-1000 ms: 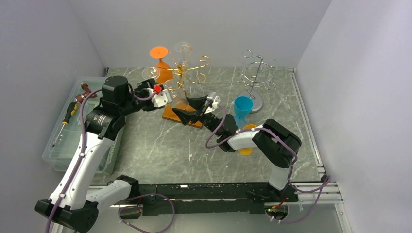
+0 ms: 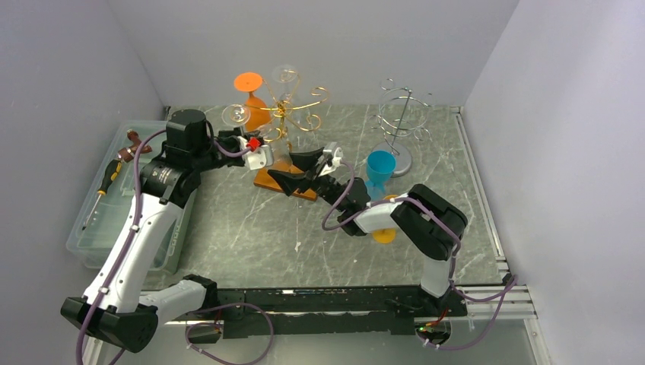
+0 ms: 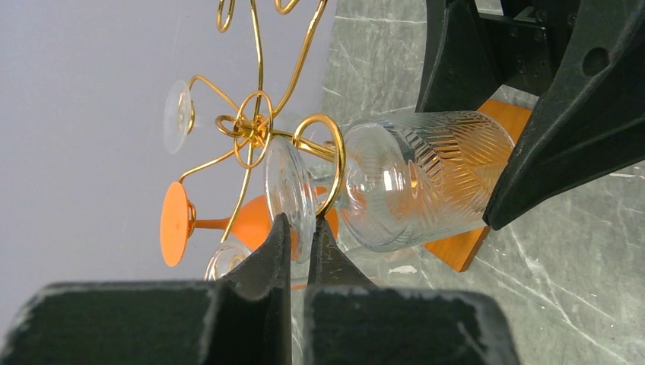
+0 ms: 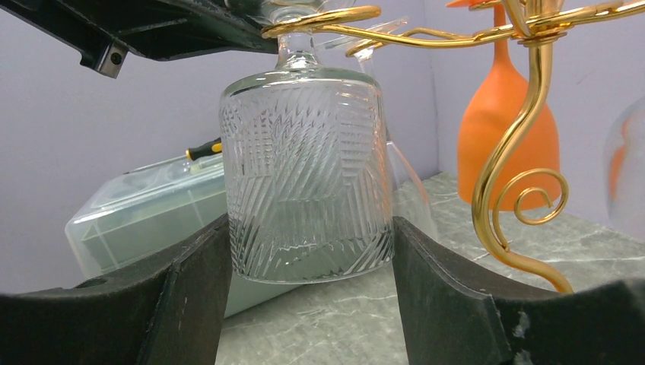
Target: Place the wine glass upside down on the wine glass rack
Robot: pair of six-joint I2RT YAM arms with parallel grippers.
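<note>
A clear patterned wine glass (image 3: 433, 175) hangs upside down at the gold rack (image 3: 247, 131). Its stem passes through a hook loop (image 3: 340, 163) and its foot (image 3: 285, 199) is on the loop's upper side. My left gripper is shut on the foot's edge. In the right wrist view the bowl (image 4: 308, 167) stands between the spread fingers of my right gripper. These fingers are open around the lower bowl, close to its sides; whether they touch it cannot be told.
An orange glass (image 2: 255, 110) and clear ones hang on other hooks. The silver rack (image 2: 395, 125), a blue glass (image 2: 380, 167) and a yellow one (image 2: 384, 235) stand right. A green bin (image 2: 182, 217) is at left. Front-centre counter is bare.
Compared with a second ago, the left gripper has shifted slightly right and toward the rack, covering more of the glass foot. The right arm has barely moved.
</note>
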